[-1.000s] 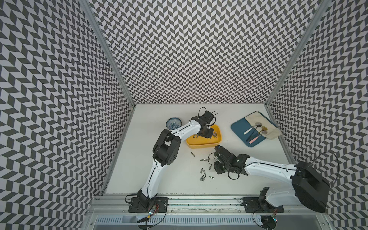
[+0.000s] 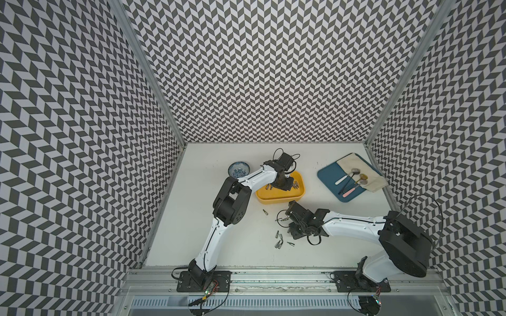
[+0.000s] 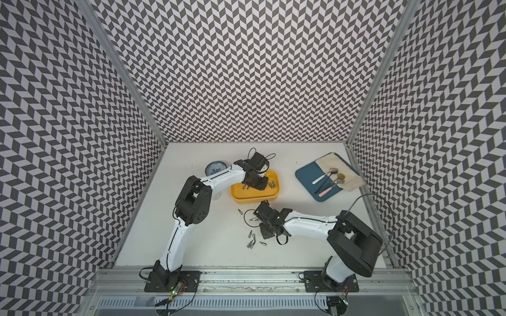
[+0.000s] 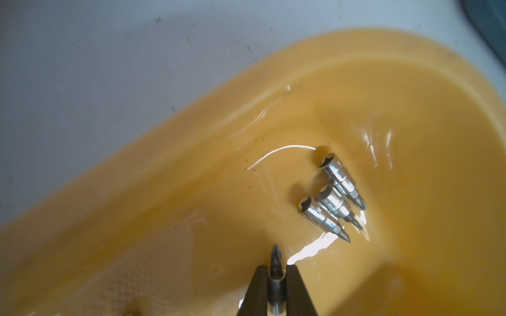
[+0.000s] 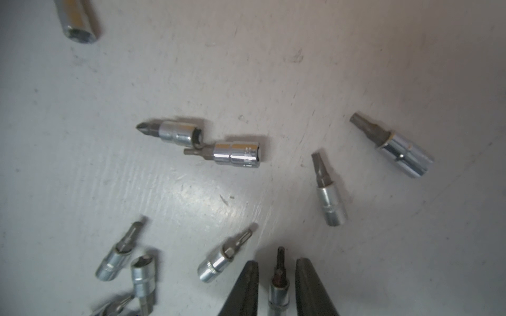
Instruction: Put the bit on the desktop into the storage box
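Observation:
The orange storage box (image 2: 281,199) stands mid-table with several silver bits inside, among them a cluster of three bits (image 4: 336,200). Over its interior, my left gripper is shut on a pointed bit (image 4: 276,281), a finger close against each side. On the white desktop to the front right, my right gripper is open around a dark-tipped bit (image 5: 279,289), with gaps on both sides. Several loose bits lie around it, including a slotted bit (image 5: 330,202), a chrome bit (image 5: 405,152), a touching pair (image 5: 237,153) and a small bit (image 5: 216,263).
A blue tray (image 2: 329,179) with spoons and a beige cloth sits at the right. At the back left, a blue patterned bowl (image 2: 238,169) stands close to the left arm. The left side and front right of the desktop are otherwise clear.
The right arm has moved left over the loose bits, now covering some of them in the top left view. The left arm has stayed almost still over the box.

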